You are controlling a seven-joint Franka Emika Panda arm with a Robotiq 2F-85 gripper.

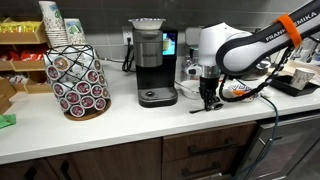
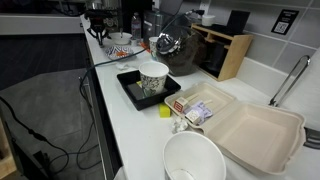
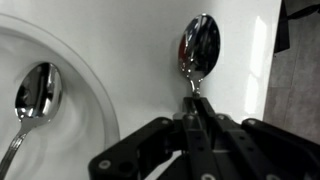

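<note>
A shiny metal spoon extends from between my fingertips in the wrist view, bowl end outward. My gripper is shut on its handle, most of which the fingers hide. Left of it is a white bowl with a second metal spoon inside. From exterior view 1, the gripper is low over the white counter, right of the coffee machine, with the held spoon just above or touching the surface; I cannot tell which.
The coffee machine and a rack of pods stand left of the arm. The counter's front edge is close by. Farther along are a black tray, a white bin and a beige tray. Bare counter lies to the left.
</note>
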